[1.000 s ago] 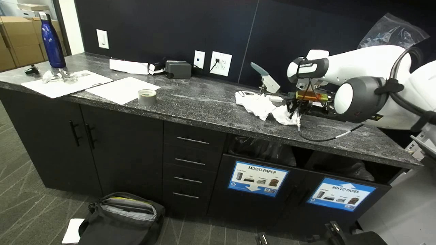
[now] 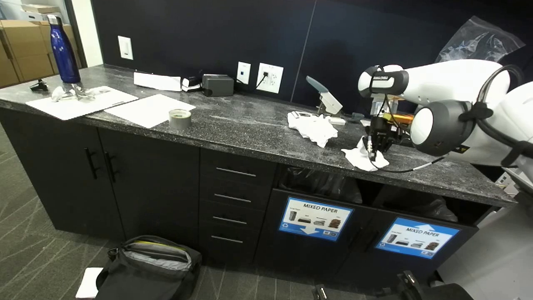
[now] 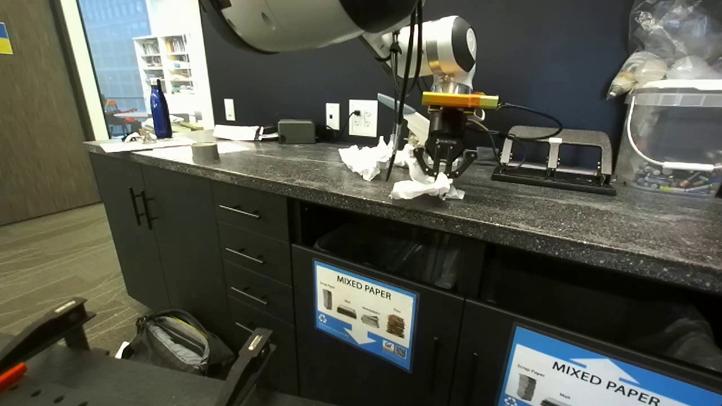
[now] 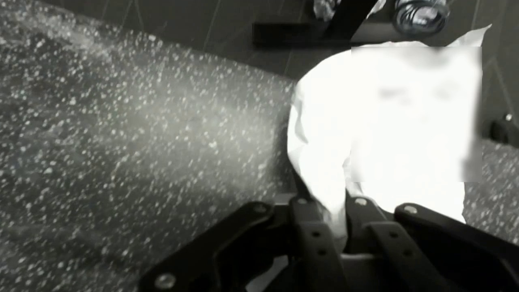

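Observation:
A crumpled white paper (image 4: 326, 131) is pinched between the fingers of my gripper, which is shut on it. In exterior view 1 that paper (image 2: 367, 157) spreads below the gripper (image 2: 378, 154), close to the counter's front edge. From the other side, the gripper (image 3: 443, 172) points down with the paper (image 3: 423, 187) under its fingertips, low over the counter; whether the paper touches the surface I cannot tell. A second crumpled white paper (image 2: 315, 129) lies on the counter to the left, apart from the held one.
Open bin slots (image 3: 386, 247) marked mixed paper lie under the counter edge. Behind the gripper stand a grey-white device (image 2: 327, 100) and a grey and black three-hole punch (image 3: 558, 159). A tape roll (image 2: 180, 119), flat sheets and a blue bottle (image 2: 64, 50) are farther left. Mid-counter is clear.
My gripper has moved right and toward the counter's front edge, bringing the held paper away from the other crumpled paper, which stays where it was.

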